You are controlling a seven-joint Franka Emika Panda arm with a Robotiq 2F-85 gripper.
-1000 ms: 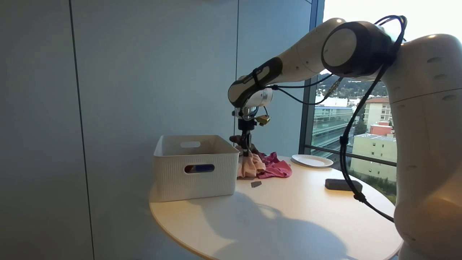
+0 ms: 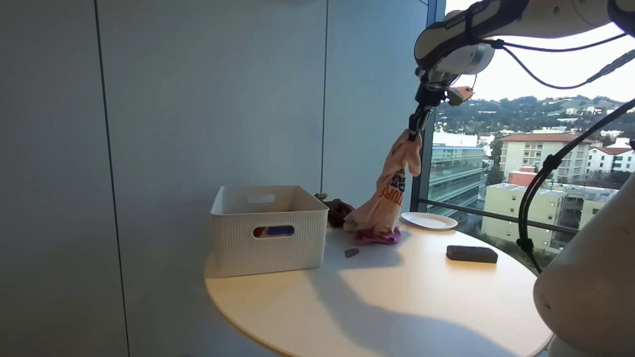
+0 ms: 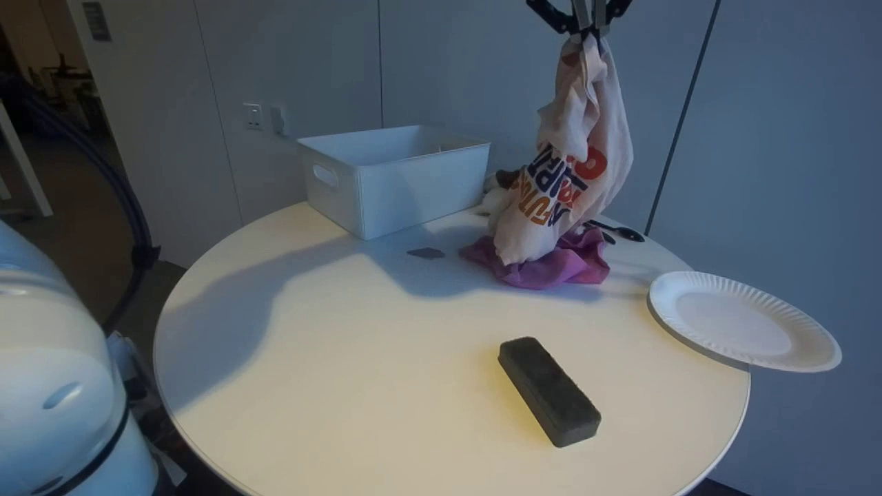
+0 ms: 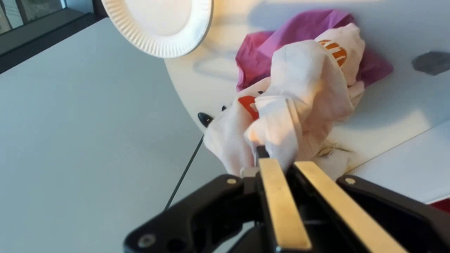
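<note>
My gripper (image 2: 414, 134) is shut on the gathered top of a pale pink cloth with printed lettering (image 2: 390, 191), which hangs down from the fingertips. In exterior view 2 the same pale cloth (image 3: 570, 157) drapes over a magenta cloth (image 3: 546, 269) lying on the table. Its lower end reaches the magenta cloth; whether it rests there or just hangs in front, I cannot tell. Seen from the wrist, the gripper pinches a fold of the pale cloth (image 4: 295, 84), and part of the magenta cloth (image 4: 291, 33) shows beyond it.
A white bin (image 3: 413, 186) with items inside stands left of the cloths. Brown and dark items (image 2: 338, 211) lie behind it. A paper plate (image 3: 736, 318) overhangs the table edge. A dark block (image 3: 550, 393) and a flat grey piece (image 3: 426, 253) lie on the table, whose front is clear.
My gripper has risen and moved right in exterior view 1, lifting the pale cloth from a low heap beside the bin. The bin, plate and block have stayed put.
</note>
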